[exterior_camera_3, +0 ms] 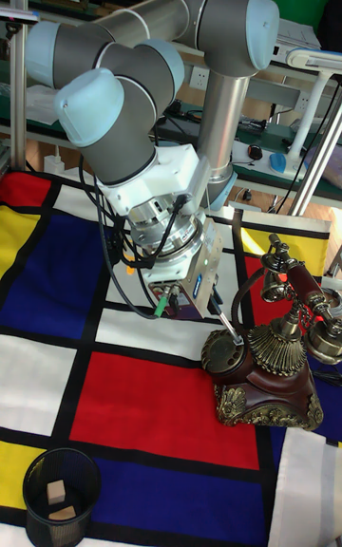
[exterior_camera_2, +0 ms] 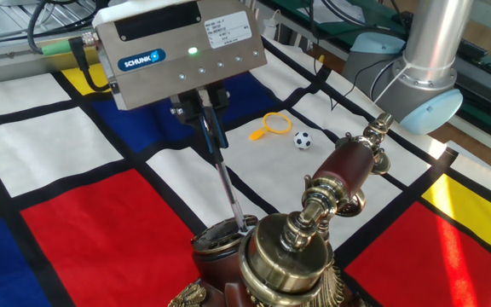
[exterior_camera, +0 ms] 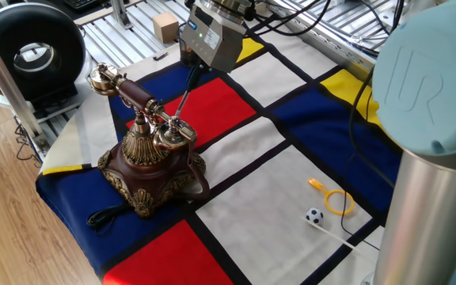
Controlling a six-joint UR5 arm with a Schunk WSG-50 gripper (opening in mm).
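Note:
An ornate brown and brass rotary telephone (exterior_camera: 145,169) stands on the colour-block cloth, its handset (exterior_camera_2: 348,170) resting across the cradle. My gripper (exterior_camera_2: 213,136) is above the dial side, shut on a slim silvery rod (exterior_camera_2: 229,192) that slants downward. The rod's lower end reaches the telephone's dial (exterior_camera_3: 223,350); whether it presses there I cannot tell. In exterior view 1 the handset's end and cradle hide part of the dial.
A yellow ring-shaped toy (exterior_camera: 338,202) and a small football (exterior_camera: 314,215) on a white stick lie on a white patch. A black mesh cup (exterior_camera_3: 92,495) holding wooden blocks stands at the near left in exterior view 3. Cloth around the telephone is mostly clear.

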